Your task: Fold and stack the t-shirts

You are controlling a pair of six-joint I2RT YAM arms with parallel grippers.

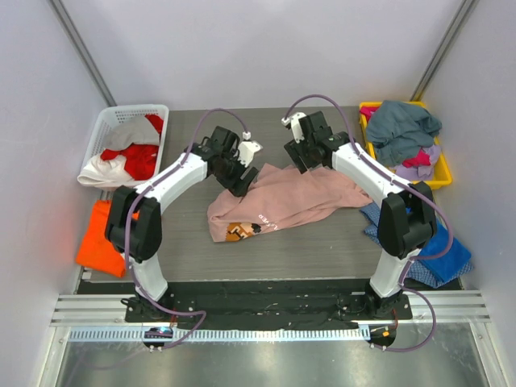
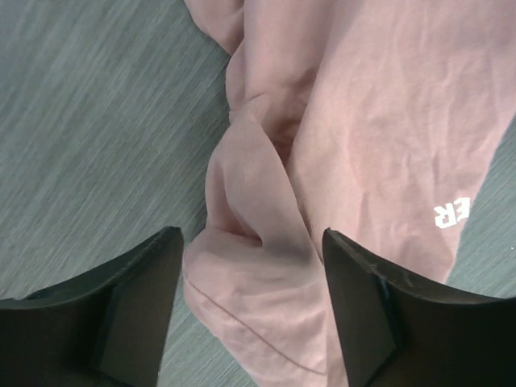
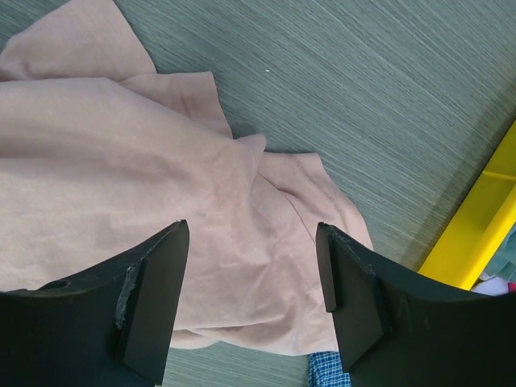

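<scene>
A pink t-shirt [image 1: 282,197] lies crumpled across the middle of the table, with part of a printed design showing at its near left corner. Over its left part hangs my left gripper [image 1: 244,181], its fingers parted. In the left wrist view a raised fold of the pink shirt [image 2: 262,193] runs toward the gap between the fingers. My right gripper [image 1: 299,155] is above the shirt's far edge, also open. Rumpled pink fabric [image 3: 218,234] spreads below and between its fingers in the right wrist view; nothing is pinched there.
At the back left stands a white basket [image 1: 94,145] with red and white clothes. A yellow bin [image 1: 443,172] of clothes is at the back right. Orange cloth [image 1: 98,242] lies at left, blue fabrics [image 1: 439,262] at right. Bare table [image 1: 266,262] shows in front of the shirt.
</scene>
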